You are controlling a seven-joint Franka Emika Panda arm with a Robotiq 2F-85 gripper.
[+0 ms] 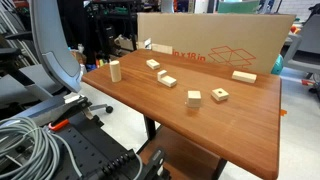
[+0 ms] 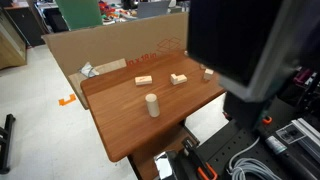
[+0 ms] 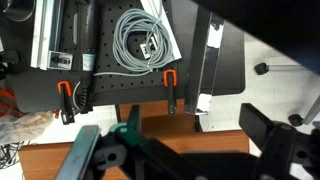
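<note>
Several pale wooden blocks stand or lie apart on the brown table (image 1: 235, 125). In exterior view 1 an upright block (image 1: 115, 71) is near the left edge, a cube-like block (image 1: 193, 98) near the front, and a flat block (image 1: 244, 77) at the back right. In exterior view 2 an upright block (image 2: 152, 105) is nearest the camera. My gripper shows in the wrist view with its dark fingers wide apart and nothing between them. Below it are the black base platform and a strip of the table; no block is visible there.
A cardboard panel (image 1: 225, 42) walls off the table's back edge. On the black platform (image 3: 135, 85) lie a coiled grey cable (image 3: 128, 45) and clamps with orange parts. The dark arm (image 2: 240, 50) covers much of exterior view 2. Bare tabletop separates the blocks.
</note>
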